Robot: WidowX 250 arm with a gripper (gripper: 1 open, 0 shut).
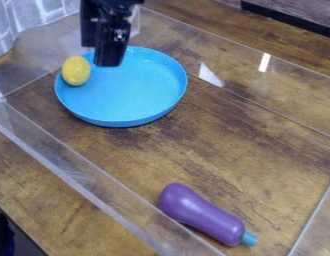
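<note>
My black gripper [108, 42] hangs over the back left of a round blue plate [134, 92], its fingers pointing down and open, with nothing visible between them. A yellow oval object [76, 71] lies on the plate's left side, just below and left of the gripper. A purple eggplant-like object [200, 212] with a blue-green tip lies on the wooden table at the lower right, away from the plate.
The wooden table [248, 130] is clear to the right of the plate and between plate and purple object. Clear transparent walls run along the left and the lower right.
</note>
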